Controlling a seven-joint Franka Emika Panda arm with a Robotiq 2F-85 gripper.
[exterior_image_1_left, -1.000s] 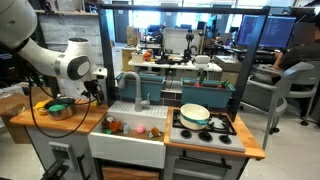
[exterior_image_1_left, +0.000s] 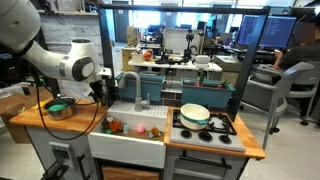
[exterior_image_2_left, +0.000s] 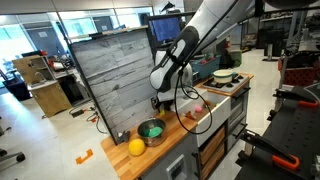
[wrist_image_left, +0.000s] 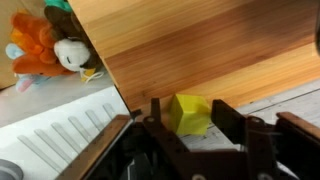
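Note:
A small yellow-green block-like object (wrist_image_left: 189, 114) is at the back edge of the wooden counter, by the pale wall. My gripper points down over it, its dark fingers part open on either side of the object. Whether they touch it is not clear. In the second exterior view, a bit of yellow (exterior_image_2_left: 168, 88) shows under the gripper, close to the grey backboard. From the first exterior view, the gripper (exterior_image_1_left: 99, 98) is low over the counter, left of the sink, and its fingertips are too small to make out.
The counter left of the sink (exterior_image_1_left: 68, 122) bears a metal pot (exterior_image_1_left: 61, 108) with something green in it. Another yellow item (exterior_image_2_left: 136, 147) lies by the pot. The white sink (exterior_image_1_left: 135, 148) holds several toys, and a pale pot (exterior_image_1_left: 195, 117) sits on the stove.
The arm has shifted slightly to the right in the first exterior view. The pot and sink toys look unmoved.

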